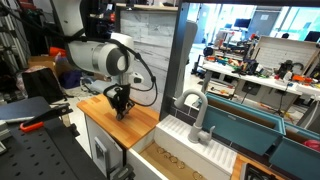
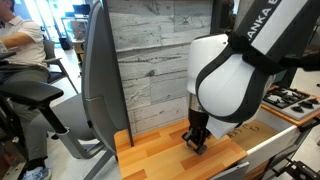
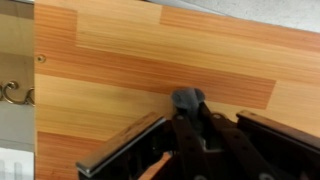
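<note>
My gripper is shut on a small dark grey, soft-looking item (image 3: 186, 98), which pokes out between the fingertips in the wrist view. What it is, I cannot tell for sure; it may be cloth. Below lies a wooden countertop (image 3: 150, 60) with light and darker strips. In exterior view 1 the gripper (image 1: 122, 108) hangs low over the wood, left of the sink. Exterior view 2 has the gripper (image 2: 197, 143) close above the wooden surface, pointing down; its fingertips and the item are too dark and small to make out.
A white sink with a grey faucet (image 1: 190, 98) stands right of the wooden counter. In front of it an open drawer (image 1: 150, 152) holds small brass rings. A grey panel (image 2: 101, 75) rises behind the counter. Most of the wood is bare.
</note>
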